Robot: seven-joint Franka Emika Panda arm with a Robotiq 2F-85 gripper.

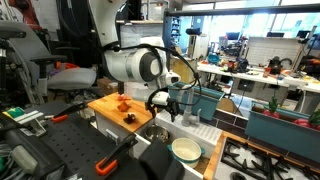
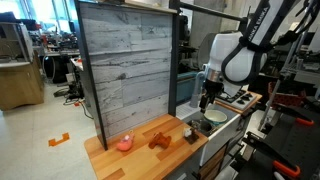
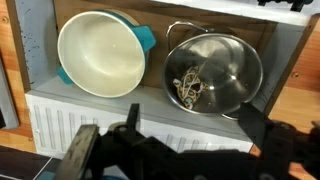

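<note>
In the wrist view, a steel pot (image 3: 236, 73) sits in an open drawer, with a small tangle of tan, chain-like pieces (image 3: 187, 86) on its bottom. Left of it in the same drawer is a cream pot (image 3: 97, 55) with teal handles; exterior view 1 also shows this cream pot (image 1: 186, 149). My gripper is open above the drawer's front edge, its dark fingers spread apart with nothing between them. From the side, the gripper (image 1: 164, 107) hangs over the steel pot (image 1: 154, 131), clear of it.
A stovetop (image 1: 255, 162) lies to the right of the drawer. On the wooden counter to the left are an orange toy (image 2: 160, 140) and a pink object (image 2: 125, 143). A blue bin (image 1: 280, 130) with plants stands at the back right. Drawer walls surround both pots.
</note>
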